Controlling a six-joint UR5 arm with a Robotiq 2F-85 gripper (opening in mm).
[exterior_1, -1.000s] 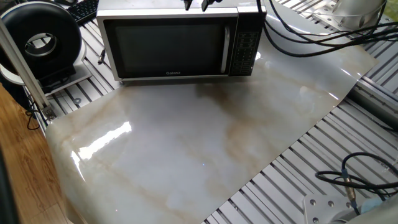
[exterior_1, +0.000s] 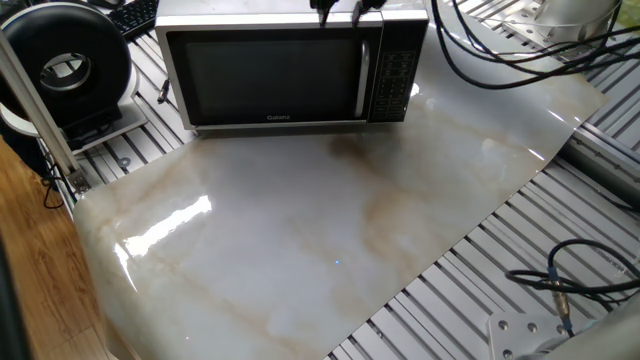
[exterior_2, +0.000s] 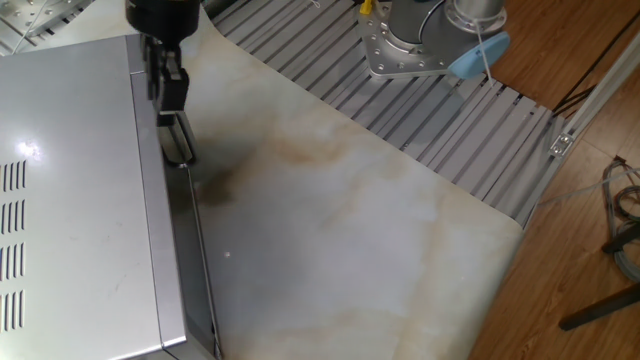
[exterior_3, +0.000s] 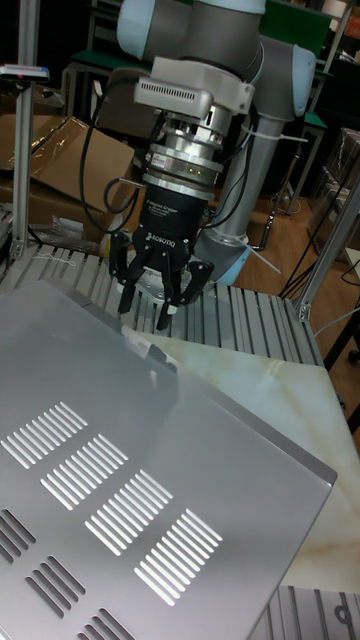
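Observation:
A silver microwave (exterior_1: 280, 75) with a dark door stands closed at the back of the table in exterior view 1. Its upright handle (exterior_1: 362, 78) is on the door's right side, beside the button panel (exterior_1: 395, 80). My gripper (exterior_1: 341, 14) shows only its fingertips at the top edge there, slightly left of the handle in the picture. In exterior view 2 the gripper (exterior_2: 165, 105) hangs near the handle (exterior_2: 183, 145) and partly covers it. Exterior view 3 shows the gripper (exterior_3: 146, 307) beyond the microwave's edge, fingers apart, with no object clearly held.
A marbled sheet (exterior_1: 280, 230) covers the table in front of the microwave and is bare. Black cables (exterior_1: 530, 70) hang at the upper right. A round black device (exterior_1: 65, 70) stands left of the microwave. Slatted table surface (exterior_1: 470, 270) is exposed at the right.
The gripper's fingertips have moved right along the top edge, toward the handle side, and the gap between them looks slightly wider. The hanging cables shifted a little. The microwave has not moved.

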